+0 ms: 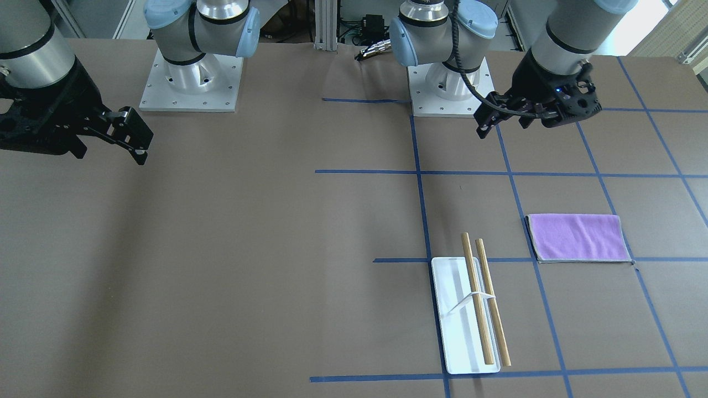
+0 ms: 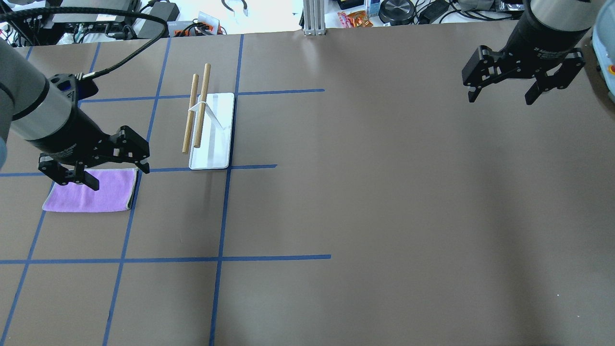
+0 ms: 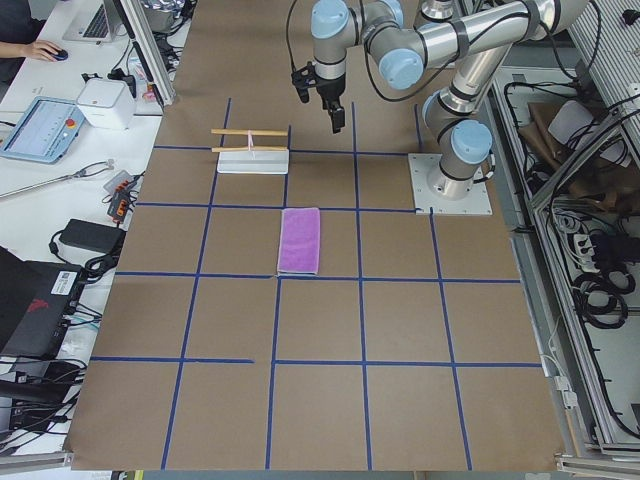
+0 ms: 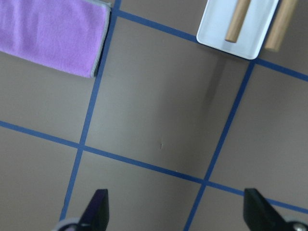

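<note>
A purple cloth (image 1: 577, 236) with pale edging lies flat on the taped grid, also in the left wrist view (image 4: 57, 33). A white rack (image 1: 454, 338) stands near it with two wooden rods (image 1: 482, 328) resting on a white support. The black gripper (image 1: 504, 122) hangs above the table, behind the cloth and rack in the front view. In the wrist view its two fingertips (image 4: 257, 211) sit wide apart at the bottom corners, with nothing but table between them; it is open.
A second arm's black gripper (image 2: 519, 80) hangs at the other side of the table. The wide middle of the table (image 2: 375, 196) is bare. Cables and equipment (image 3: 90, 236) lie on the side bench.
</note>
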